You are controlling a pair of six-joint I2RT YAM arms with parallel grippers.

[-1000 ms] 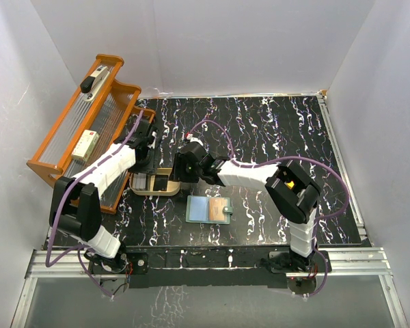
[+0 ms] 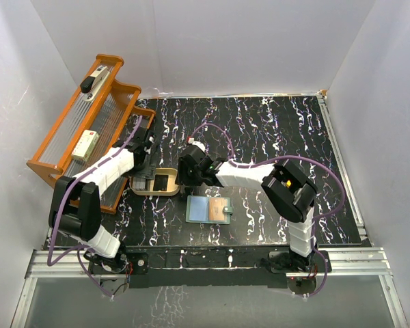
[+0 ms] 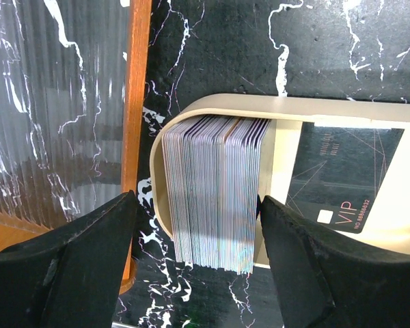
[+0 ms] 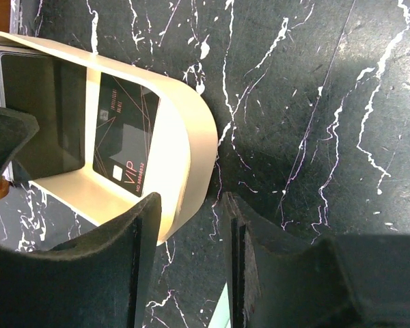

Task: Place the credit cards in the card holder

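Note:
A cream card box (image 2: 165,191) lies on the black marbled table; inside, the left wrist view shows a packed stack of cards (image 3: 208,191) at its left end and a black VIP card (image 3: 342,171) beside it. My left gripper is open over the stack, one finger either side. My right gripper is at the box's rounded right end, its fingers apart with nothing visible between them but box and table. In the top view a card holder (image 2: 198,209) with blue and tan panels lies just below the box.
A wooden shelf (image 2: 75,130) with a stapler (image 2: 94,80) and a pale box (image 2: 85,143) stands at the left, close to the card box. The table's back and right are clear.
Both arms have shifted only very slightly; the card box looks unmoved.

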